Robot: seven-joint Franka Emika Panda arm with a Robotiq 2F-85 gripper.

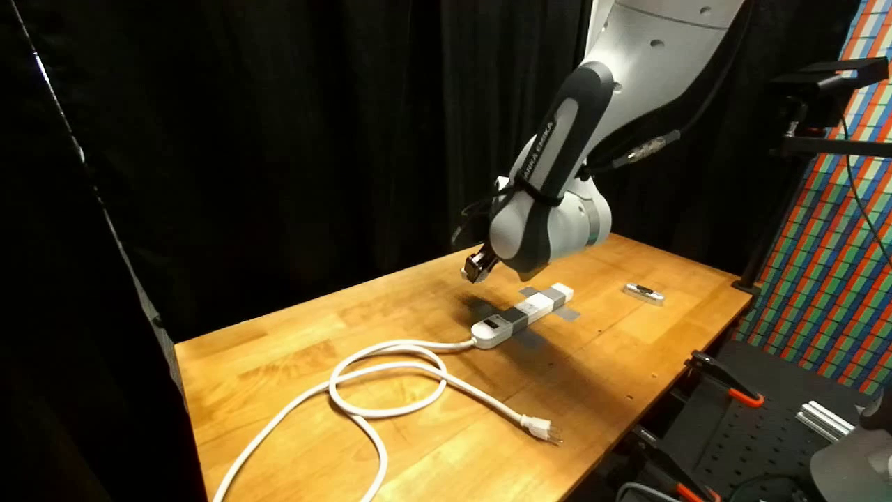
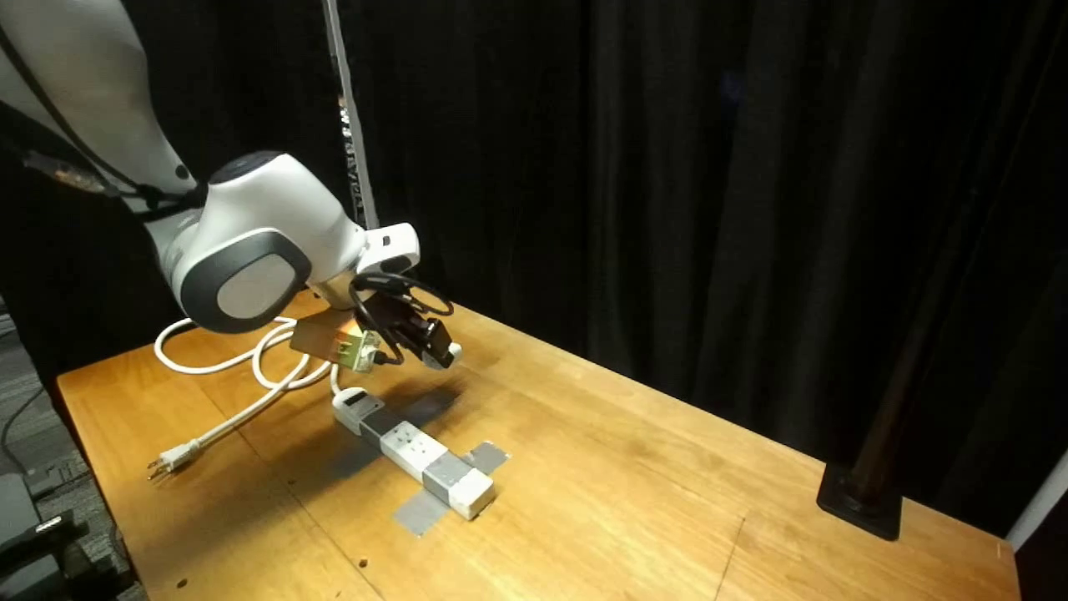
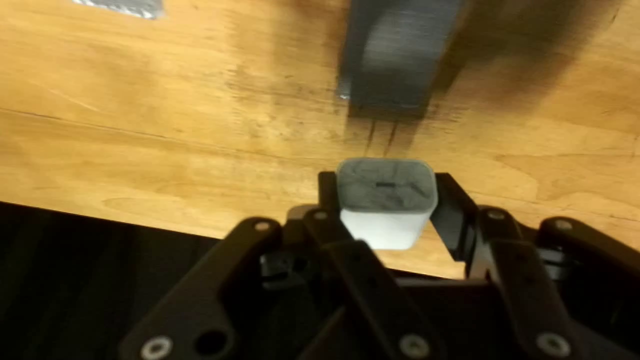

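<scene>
A white block with a grey face (image 3: 387, 186) is pinched between the two dark fingers of my gripper. In exterior view 2 the gripper (image 2: 438, 345) hangs above the table, behind the power strip (image 2: 412, 451), and only a small white bit of the block (image 2: 455, 352) shows. Seen from exterior view 1, the gripper (image 1: 478, 266) is up in the air, clear of the white power strip (image 1: 535, 307). Grey tape runs across the strip and onto the table. In the wrist view a dark piece of tape stuck to the table lies beyond the block.
The strip's white cord (image 1: 389, 411) loops over the table, ending in a plug (image 1: 539, 427). A small grey-white object (image 1: 644, 293) lies toward the right end of the table. Clamps (image 1: 725, 379) stand along the near edge. Bare wood (image 2: 641, 471) lies beyond the strip.
</scene>
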